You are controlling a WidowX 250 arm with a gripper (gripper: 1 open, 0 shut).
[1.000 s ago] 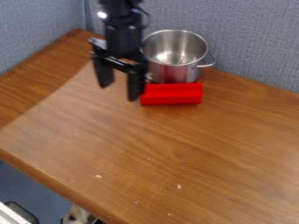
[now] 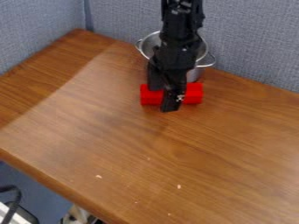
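Observation:
My black gripper (image 2: pixel 165 94) is open, its fingers low over the middle of a red cylinder (image 2: pixel 191 94) lying crosswise on the wooden table (image 2: pixel 128 157); the cylinder's middle is partly hidden behind the fingers. A steel pot (image 2: pixel 201 50) with side handles stands just behind the cylinder, largely hidden by my arm.
Padded grey walls border the table at the back and left. The front and right of the tabletop are clear, as is the left part. The table's front-left edge drops to a dark floor with some cables.
My gripper has moved right from the left of the pot to over the red cylinder. The cylinder and pot look unmoved.

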